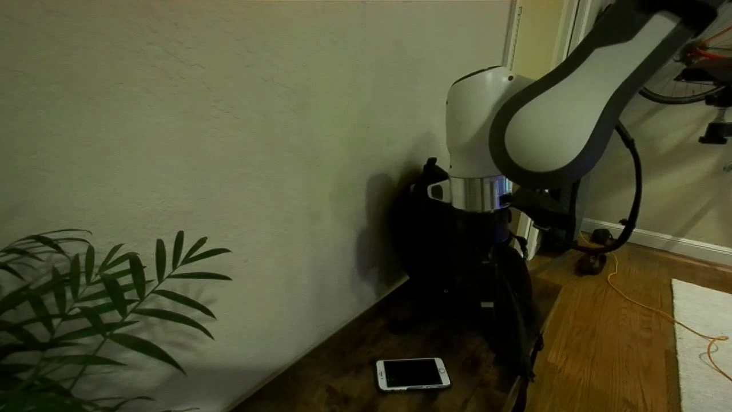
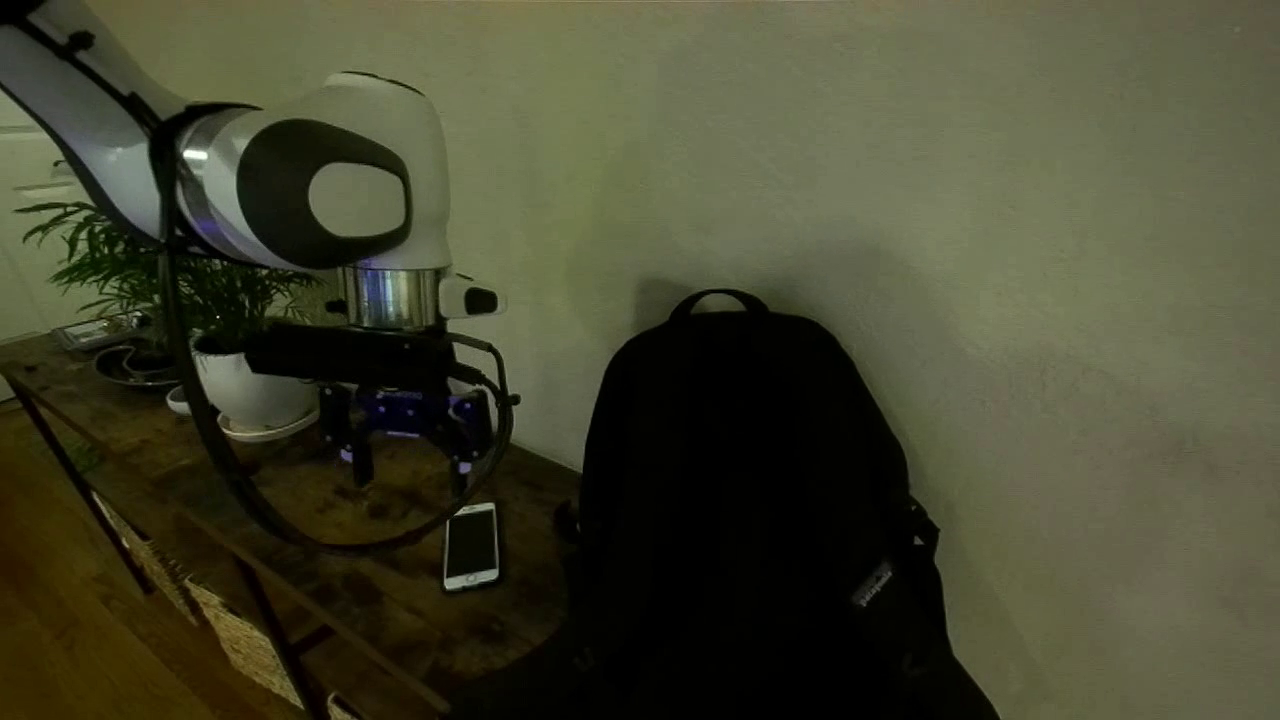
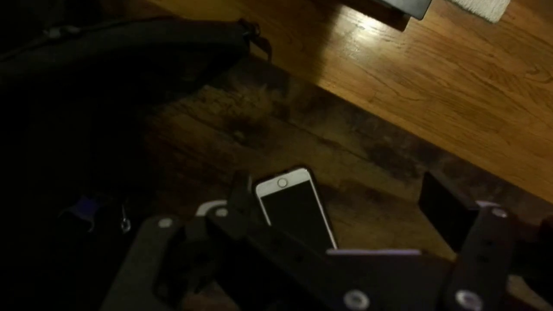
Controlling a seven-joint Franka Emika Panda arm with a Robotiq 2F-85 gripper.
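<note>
A white-framed phone with a dark screen [image 1: 412, 373] lies face up on the dark wooden tabletop [image 1: 329, 377]. Above the table, my gripper [image 2: 410, 472] points down with its two fingers spread and nothing between them. From the second exterior view the phone [image 2: 471, 546] appears just below and beyond the right finger. In the wrist view the phone [image 3: 295, 207] shows close to the left finger, inside the gap of the gripper, its lower end covered by the gripper body. How high the fingertips hang over it is hard to judge.
A black backpack [image 2: 744, 504] leans on the wall at one end of the table. Toward the other end stands a plant in a white pot [image 2: 258, 384]. Wooden floor [image 3: 466, 93] lies beyond the table edge. Some bare tabletop surrounds the phone.
</note>
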